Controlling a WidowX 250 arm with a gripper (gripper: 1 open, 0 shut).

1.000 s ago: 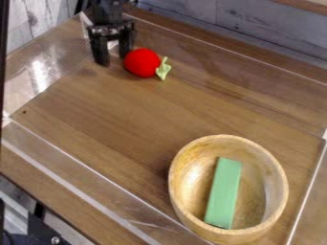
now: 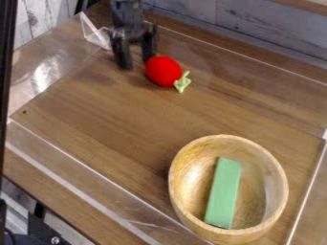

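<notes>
My dark gripper (image 2: 136, 48) is at the top left of the table, just left of and above a red tomato-like object (image 2: 163, 71) with a pale green leafy top, which rests on the wood. The gripper is blurred, so how far its fingers are apart is unclear. A light wooden bowl (image 2: 188, 165) at the lower right holds a green block (image 2: 221, 194).
The wooden table (image 2: 109, 124) is clear through its middle. Clear strips run along its left and front edges. A grey wooden wall (image 2: 255, 33) stands behind.
My gripper has shifted slightly right. The red object has moved a little to the right from where it lay a second ago.
</notes>
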